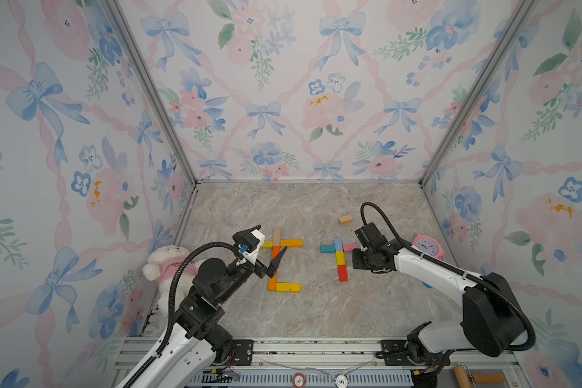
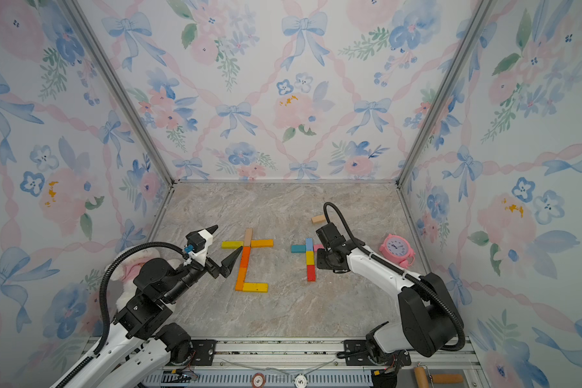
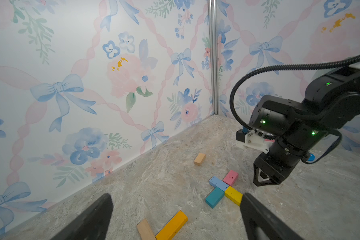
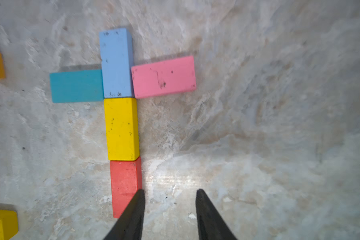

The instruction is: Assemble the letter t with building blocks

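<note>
In the right wrist view a cross of blocks lies below my right gripper: light blue (image 4: 117, 64) on top, teal (image 4: 76, 86) and pink (image 4: 163, 77) either side, yellow (image 4: 121, 128) under it, red (image 4: 124, 188) at the bottom. The pink one is slightly tilted. The right fingers are apart with bare floor between them. In the top left view, a t-shape of orange (image 1: 274, 265), yellow (image 1: 287, 287) and wooden blocks (image 1: 276, 236) lies at left. My left gripper (image 1: 269, 258) hangs open above it, empty.
A loose wooden block (image 1: 344, 218) lies at the back. A pink clock (image 2: 395, 247) stands at the right, a plush toy (image 1: 165, 274) at the left. Bare floor is free at the back and in front.
</note>
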